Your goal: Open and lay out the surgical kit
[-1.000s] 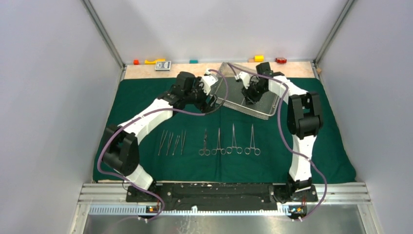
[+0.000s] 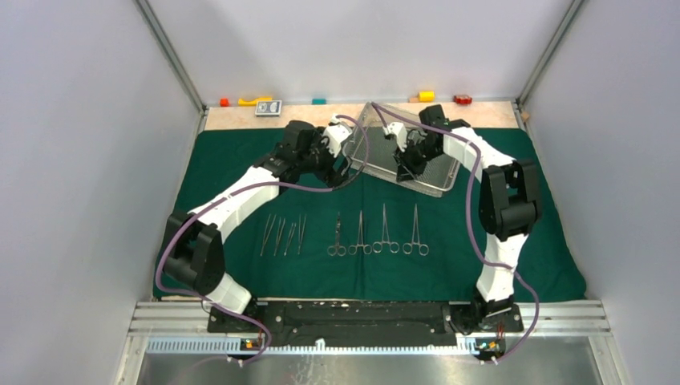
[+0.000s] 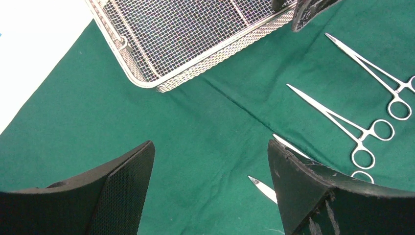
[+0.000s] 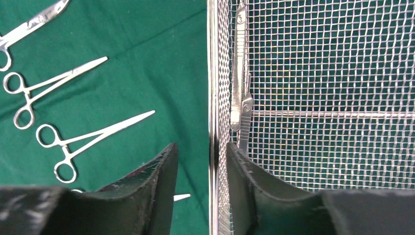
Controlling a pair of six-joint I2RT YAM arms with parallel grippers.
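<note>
The wire mesh tray (image 2: 439,191) lies at the back, right of centre. Two slim metal handles, one (image 4: 238,63) beside the other (image 4: 246,115), rest inside along its wall. My right gripper is at this near wall, its fingers parted, with the tray rim (image 4: 214,98) showing between them; contact cannot be told. My left gripper stands open over bare cloth, left of the tray. On the green cloth, scissors (image 2: 337,237) and three ring-handled clamps (image 2: 386,234) lie in a row, with several tweezers (image 2: 292,234) to their left.
Along the back edge stand a small grey device (image 2: 269,107), a yellow block (image 2: 426,96) and a red object (image 2: 463,99). Purple cables (image 2: 473,208) run along both arms. Cloth (image 2: 457,265) right of the clamps is clear.
My right gripper came forward and left to the tray's near wall. The left arm has shifted only slightly. The laid-out instruments have not moved.
</note>
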